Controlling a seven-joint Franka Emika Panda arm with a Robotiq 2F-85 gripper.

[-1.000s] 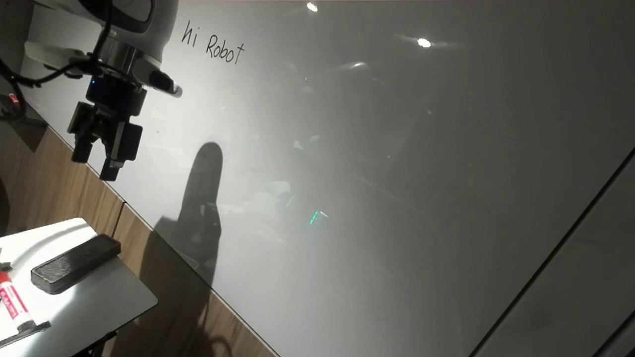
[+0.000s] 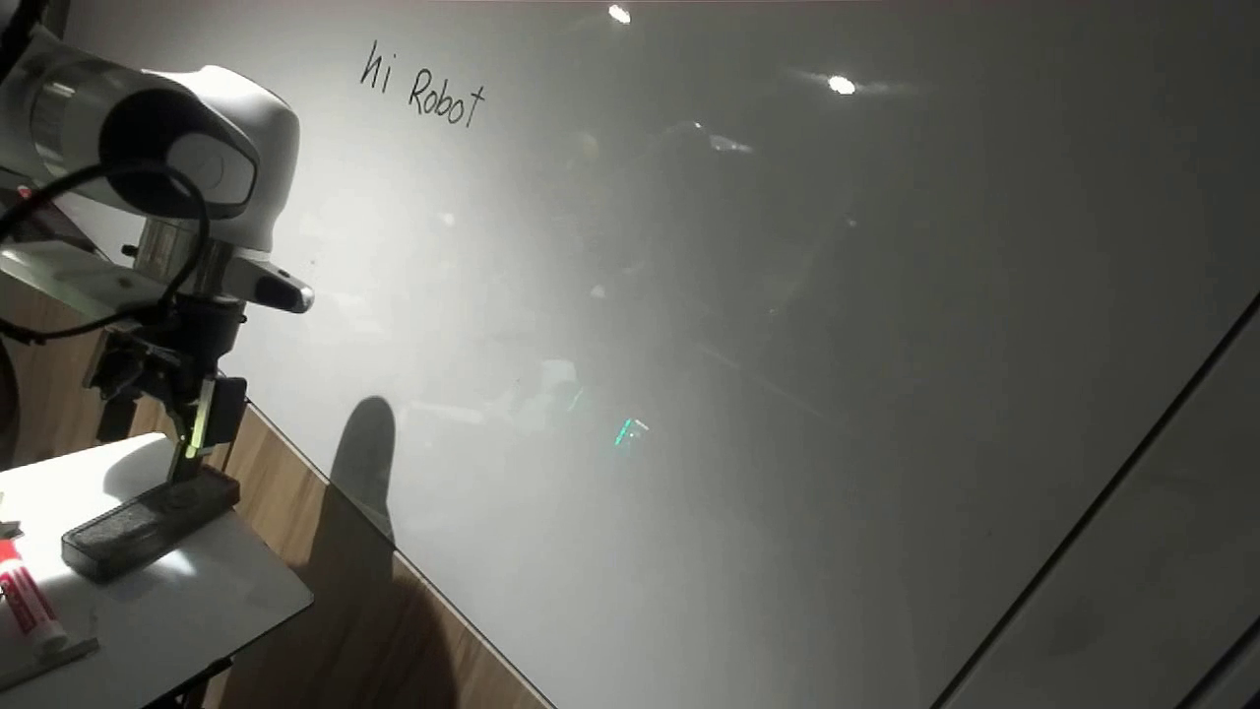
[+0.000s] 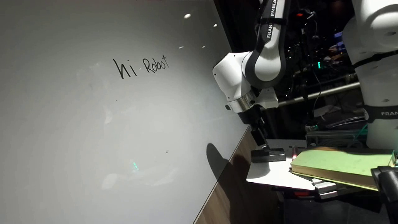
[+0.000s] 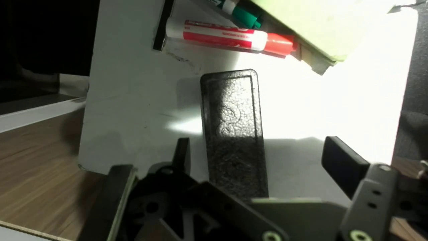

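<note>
A black whiteboard eraser (image 4: 232, 128) lies flat on a small white tray (image 2: 254, 585). In the wrist view my open gripper has one fingertip (image 4: 181, 154) left of the eraser and the other (image 4: 343, 164) well to its right. Nothing is held between them. Exterior view 1 has the gripper (image 2: 152, 439) low over the far end of the eraser (image 2: 148, 526); whether it touches cannot be told. Black handwriting "hi Robot" (image 2: 425, 95) stands on the large whiteboard (image 2: 709, 295).
A red marker (image 4: 224, 36) and a green marker (image 4: 244, 16) lie beyond the eraser, close to a green book (image 3: 335, 162) at the tray's other side. The whiteboard stands close beside the tray, with wooden wall panelling (image 2: 278, 508) between.
The arm has come straight down, from high above the tray toward the eraser. The eraser and the writing look unchanged.
</note>
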